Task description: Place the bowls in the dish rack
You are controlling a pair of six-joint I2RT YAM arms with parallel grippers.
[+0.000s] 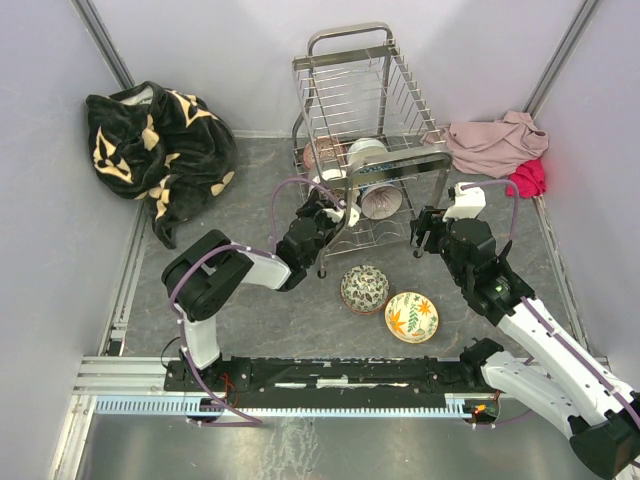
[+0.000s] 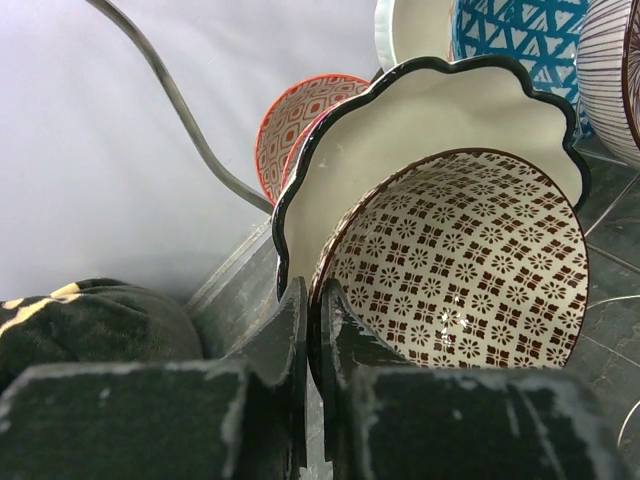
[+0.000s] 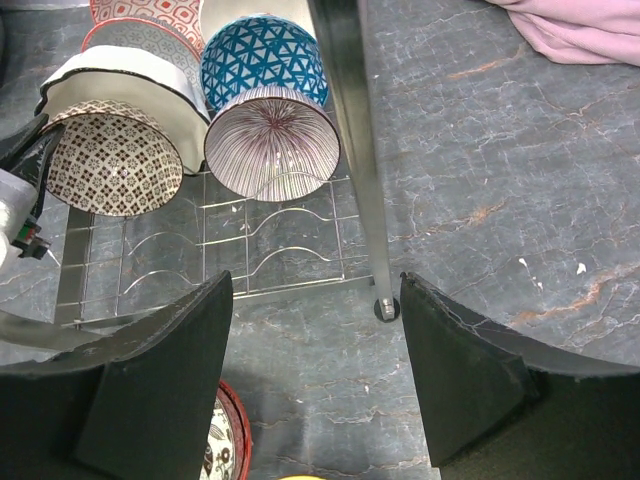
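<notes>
My left gripper is shut on the rim of a brown floral-patterned bowl [image 2: 462, 260], which stands tilted in the rack's front left, against a scalloped cream bowl [image 2: 390, 130]. Behind and beside them are red-patterned [image 3: 155, 12], blue triangle-patterned [image 3: 255, 62] and striped [image 3: 270, 145] bowls in the dish rack [image 1: 345, 57]. My open right gripper [image 1: 428, 228] hangs at the rack's right side, empty. On the floor in front lie a floral bowl [image 1: 364, 289] and a yellow-rimmed bowl [image 1: 411, 318].
A dark patterned blanket [image 1: 160, 155] lies at the back left; pink cloths [image 1: 487, 142] lie at the back right. The rack's post [image 3: 355, 150] rises beside the right gripper. Floor is clear on the left and far right.
</notes>
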